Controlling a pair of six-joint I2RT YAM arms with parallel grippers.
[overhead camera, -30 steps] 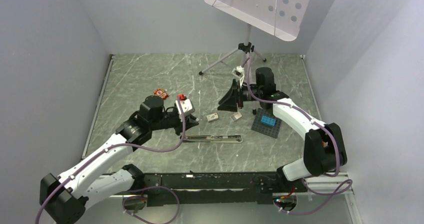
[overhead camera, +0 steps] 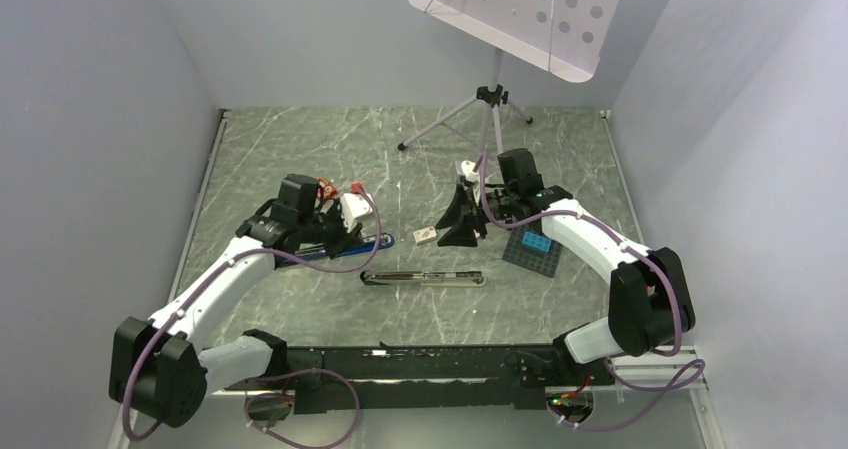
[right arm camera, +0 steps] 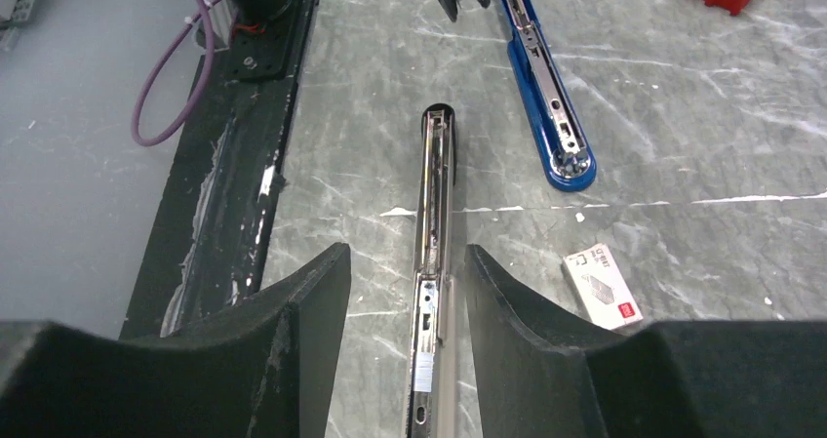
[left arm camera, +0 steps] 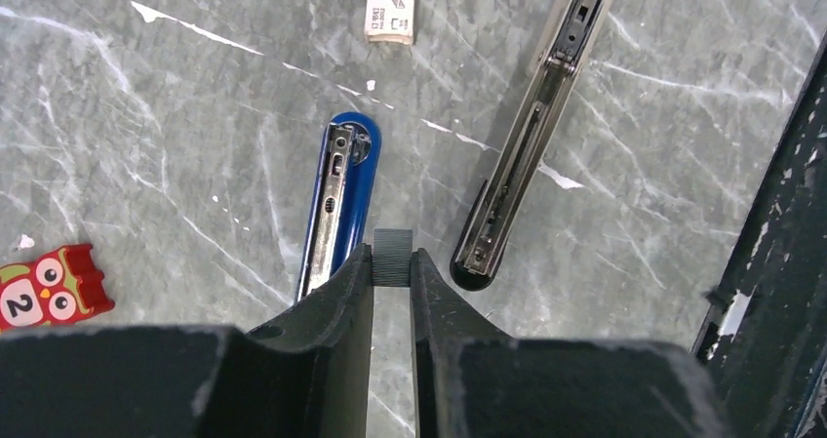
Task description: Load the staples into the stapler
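Note:
An opened silver stapler (overhead camera: pixel 423 279) lies near the front middle of the table, its magazine exposed (right arm camera: pixel 434 194). My left gripper is shut on a small grey staple strip (left arm camera: pixel 392 253), held over the table between that stapler and a blue stapler (left arm camera: pixel 351 189). My right gripper is open and empty above the silver stapler's right part in its wrist view. A white staple box (overhead camera: pixel 425 234) lies behind the silver stapler.
A red owl block (left arm camera: pixel 49 287) lies at the left back. A dark grid tray (overhead camera: pixel 530 259) with a blue item sits at the right. A metal stand (overhead camera: pixel 495 119) occupies the back. The table's dark front edge (overhead camera: pixel 420 359) borders the workspace.
My left gripper has moved left and back, uncovering more of the table near the silver stapler. My right gripper is slightly closer to the table's front edge than it was a second ago.

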